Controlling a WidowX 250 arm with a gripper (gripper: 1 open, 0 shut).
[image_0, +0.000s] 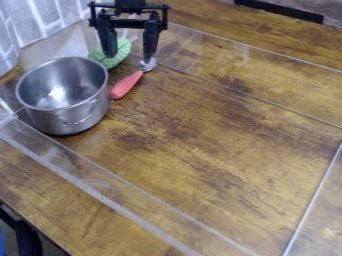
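My black gripper (130, 48) hangs at the top left with its two fingers spread apart, above a green leafy-textured object (115, 61) and near the head of a red-handled utensil (128, 83). The green object is partly hidden behind the gripper. A steel pot (60, 118) stands to the left of the utensil; from this view it looks empty.
Clear plastic walls border the wooden work surface (214, 150) along the left, front, back and right. The middle and right of the surface are bare.
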